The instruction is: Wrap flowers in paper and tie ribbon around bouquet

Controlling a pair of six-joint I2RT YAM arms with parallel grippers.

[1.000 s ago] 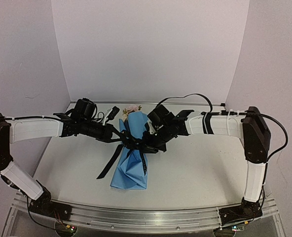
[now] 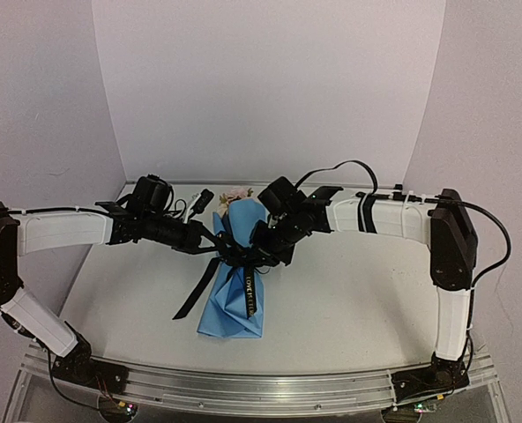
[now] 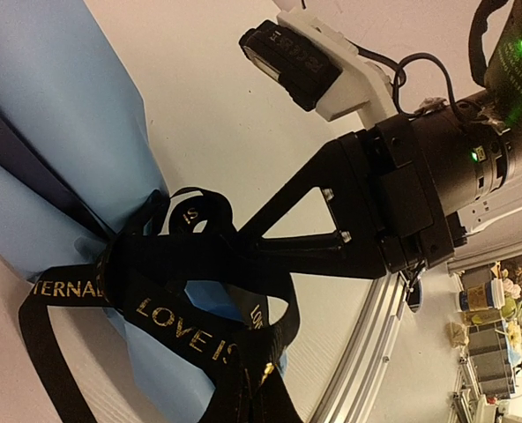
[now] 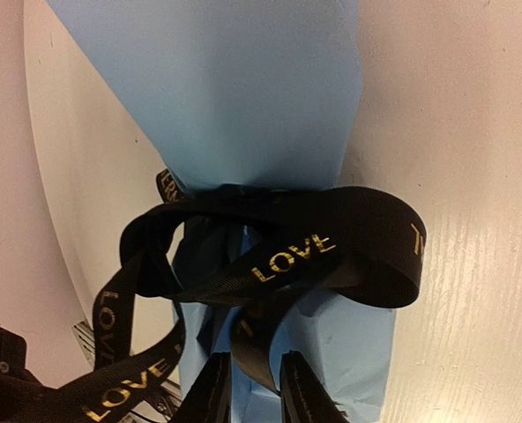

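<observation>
The bouquet lies on the table in blue wrapping paper, pink flowers showing at its far end. Round its middle runs a black ribbon with gold lettering, looped loosely over the paper in both wrist views. My left gripper has its fingers together where the ribbon runs down to them. From the right side my right gripper reaches in over the loops. Its fingers stand apart, and a strip of ribbon comes down between or just beyond them; contact cannot be told.
One ribbon tail lies toward the left, and a lettered tail lies down the paper. The two grippers are very close together over the bouquet. On both sides the table is clear.
My right gripper and forearm have shifted slightly at the bouquet, and the wrist has turned. The lettered tail now hangs straighter, its print facing up. My left arm has stayed still.
</observation>
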